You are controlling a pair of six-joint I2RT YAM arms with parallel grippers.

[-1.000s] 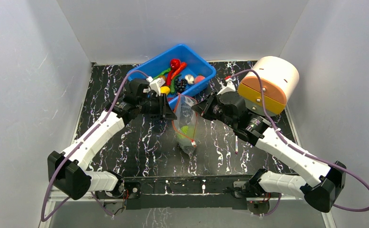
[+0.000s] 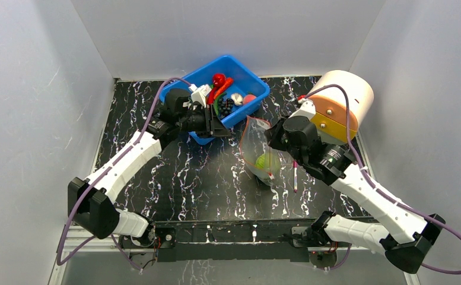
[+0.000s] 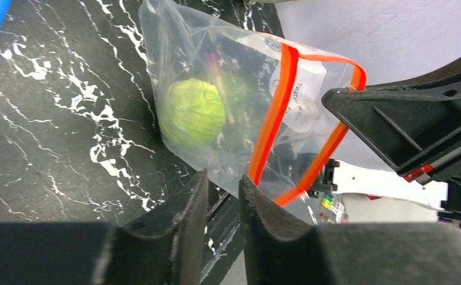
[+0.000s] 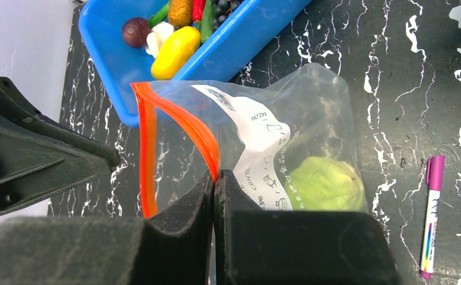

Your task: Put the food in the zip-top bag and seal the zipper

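The clear zip bag [image 2: 254, 148] with orange zipper stands open at mid-table, a green round food, cabbage-like [image 3: 192, 111], inside. My right gripper is shut on the bag's orange rim, holding it up. My left gripper [image 2: 216, 129] hangs left of the bag's mouth, above the blue bin's near corner, apparently empty; in its wrist view the fingertips [image 3: 199, 184] are slightly apart, near the bag.
The blue bin [image 2: 242, 65] of vegetables and fruit stands behind. A pink-capped marker [image 4: 431, 219] lies right of the bag. A rounded orange-and-yellow box [image 2: 343, 101] occupies the back right. The front-left table is clear.
My right gripper has moved right with the bag, pulling it rightward. My left gripper has moved up and slightly right, apart from the bag's rim.
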